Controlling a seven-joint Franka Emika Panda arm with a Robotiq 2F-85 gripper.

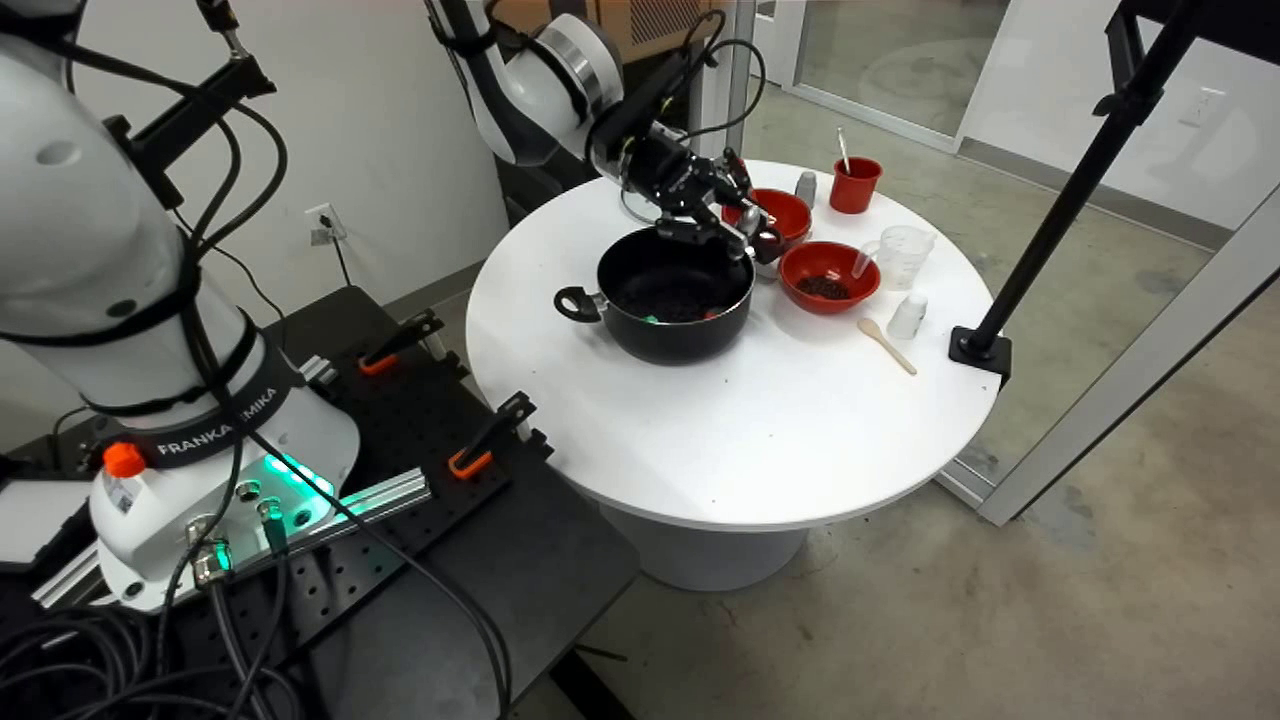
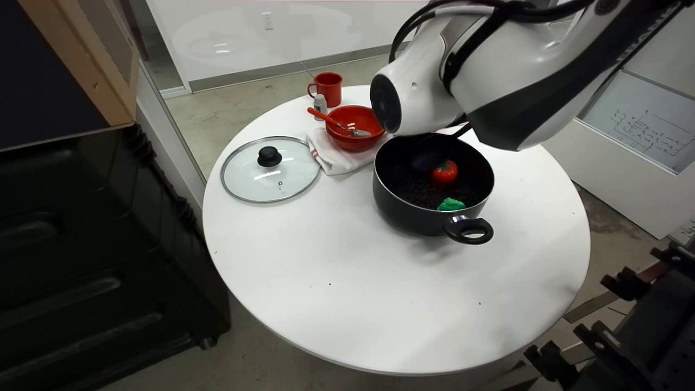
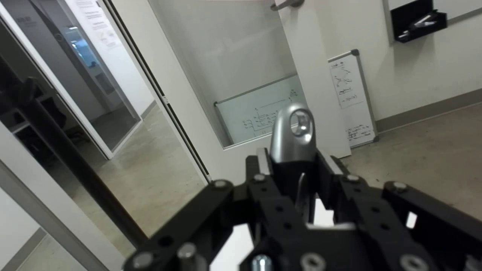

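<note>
In the wrist view, the grey end of a utensil handle (image 3: 294,135), with a hanging hole, stands up between the fingers of my gripper, which is shut on it. From exterior view 1, the gripper (image 1: 746,235) is tilted sideways over the right rim of the black pot (image 1: 675,336). Exterior view 2 shows the utensil's dark, spoon-like head (image 2: 428,160) inside the pot (image 2: 417,221); its handle slants up behind the arm. A red tomato (image 2: 444,172) and a green piece (image 2: 451,205) also lie in there.
Right of the pot are a red bowl with dark bits (image 1: 823,288), a measuring cup (image 1: 902,254), a white shaker (image 1: 908,316) and a wooden spoon (image 1: 888,346). A glass lid (image 2: 270,177) lies beside a cloth (image 2: 339,159). The table's front (image 1: 720,444) is clear.
</note>
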